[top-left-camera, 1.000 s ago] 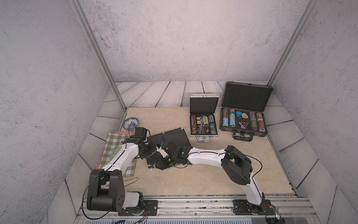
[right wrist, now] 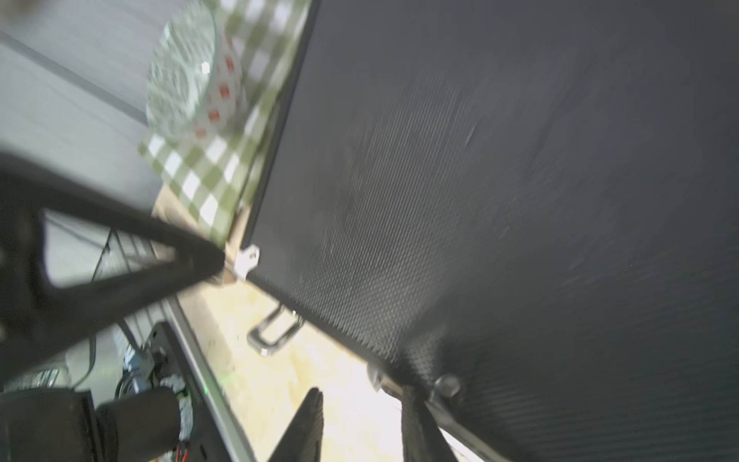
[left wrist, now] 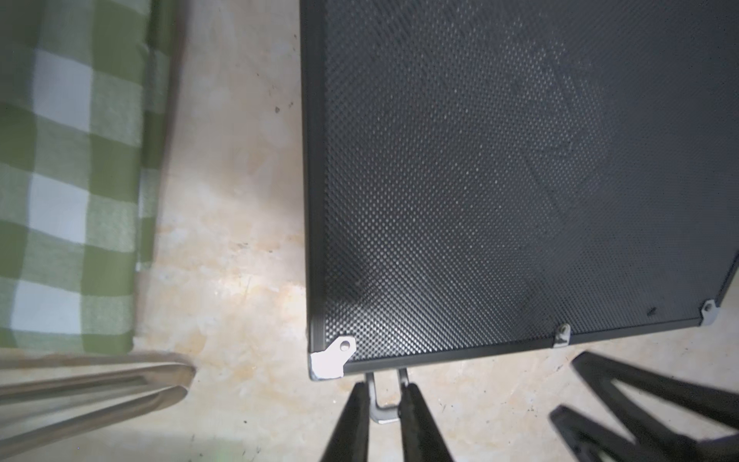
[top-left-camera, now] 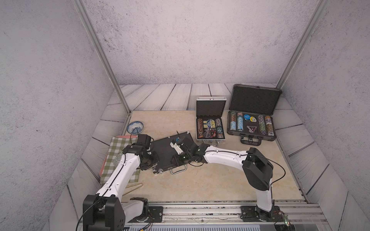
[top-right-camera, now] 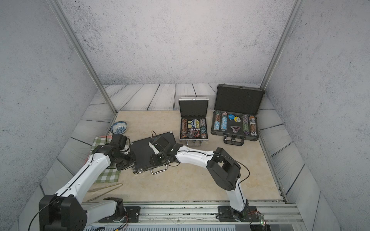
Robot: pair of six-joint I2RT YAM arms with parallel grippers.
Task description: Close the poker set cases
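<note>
The left case (top-left-camera: 167, 148) lies with its dark textured lid down and its silver handle (top-left-camera: 178, 169) on the front side. In the left wrist view, a metal latch (left wrist: 385, 418) sticks out at its front-left corner. My left gripper is part open over that latch, which does not look gripped. Over the case's front edge, my right gripper stands open, nothing between its fingers. The small silver case (top-left-camera: 210, 107) and the larger black case (top-left-camera: 255, 98) stand with lids raised, chips showing inside.
A checked cloth (top-left-camera: 119, 154) lies left of the case, with a blue-patterned bowl (top-left-camera: 134, 127) behind it. Wooden tongs (left wrist: 100, 392) rest near the cloth's front. Bare table shows at the front right.
My right gripper has swung right and back across the left case, uncovering the handle. The left arm has shifted slightly, its gripper a little nearer the front. The lids look unmoved.
</note>
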